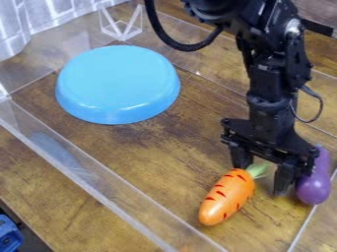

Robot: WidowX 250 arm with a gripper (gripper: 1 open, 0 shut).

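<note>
My black gripper (270, 162) is low at the lower right of the view, just behind an orange toy carrot (224, 201) with dark stripes and green leaves. A purple toy eggplant (313, 189) lies at its right, against or very near the right finger. The fingertips are partly hidden among the toys, and whether anything is between them is unclear.
A blue disc (98, 82), like an upturned plate or lid, lies at the upper left. Bare wooden surface fills the middle left. A clear plastic edge runs diagonally across the lower left, with a small blue object (8, 234) beyond it.
</note>
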